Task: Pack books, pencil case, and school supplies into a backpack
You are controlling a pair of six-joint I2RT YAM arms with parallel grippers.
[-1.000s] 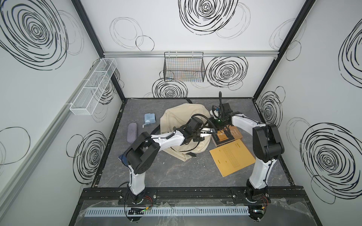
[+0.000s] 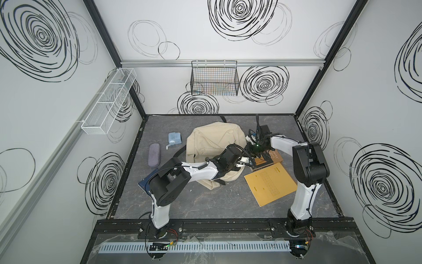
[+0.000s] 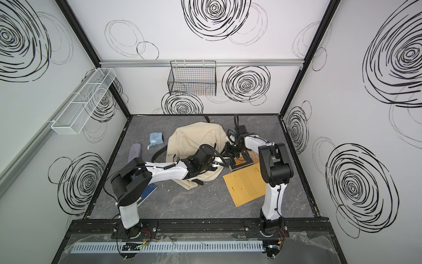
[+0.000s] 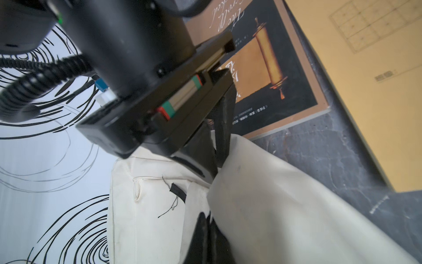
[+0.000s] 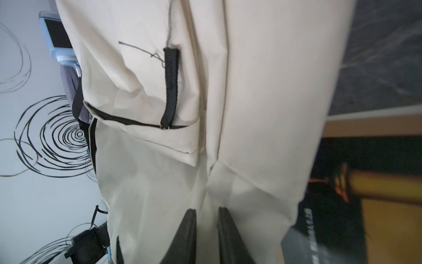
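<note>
The cream backpack (image 2: 215,136) lies in the middle of the table, with both grippers at its right edge. In the left wrist view, my left gripper is shut against a fold of its cloth; whether cloth is pinched in it is unclear. My right gripper stands part open, backpack cloth showing behind the gap. Right of the bag are a brown-and-black book (image 2: 275,156), partly covered by the right arm, and a yellow book (image 2: 270,184). A purple-grey pencil case (image 2: 153,154) and a light-blue item (image 2: 174,138) lie to the left.
A blue book (image 3: 147,192) is partly under the left arm. The two grippers are very close together. A black wire basket (image 2: 215,79) hangs on the back wall, a white rack (image 2: 110,101) on the left. The table's front middle is clear.
The left gripper has moved slightly right and toward the front, with its arm lower. The right gripper has shifted slightly while staying near the bag's edge. Books and pencil case have not moved.
</note>
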